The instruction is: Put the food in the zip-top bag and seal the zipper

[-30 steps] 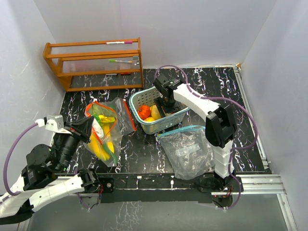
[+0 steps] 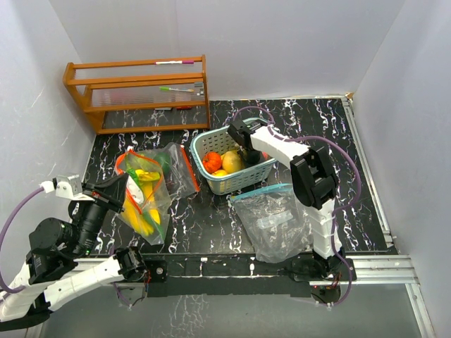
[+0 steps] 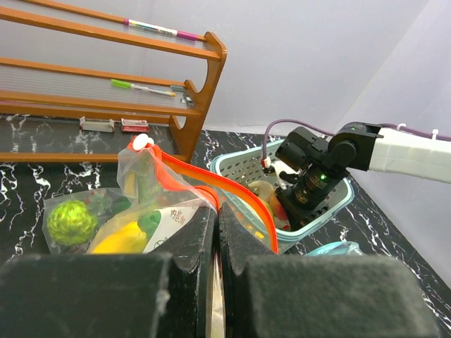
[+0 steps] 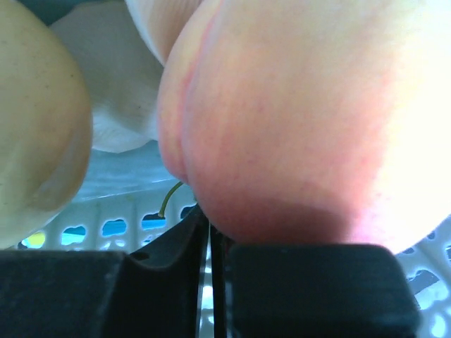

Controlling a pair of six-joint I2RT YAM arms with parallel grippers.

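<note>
On the left, an open zip bag (image 2: 144, 215) with orange-red edge holds yellow and green food. My left gripper is shut at its rim, where thin plastic shows at the fingers. A light-blue basket (image 2: 225, 184) holds an orange-red item (image 2: 212, 161) and yellow fruit (image 2: 232, 161). My right gripper is down inside the basket, its fingertips under a large pink peach (image 4: 296, 120); what lies between them is hidden. A pale yellow fruit (image 4: 39, 120) sits alongside.
An empty clear bag (image 2: 271, 225) with a blue zipper lies right of centre in front. A wooden rack (image 2: 134, 62) with pens stands back left. Another bag (image 2: 180, 169) lies behind the filled one. Bare table shows at the far right.
My right gripper has sunk lower into the basket. My left gripper and the bag's top have shifted slightly toward the front left.
</note>
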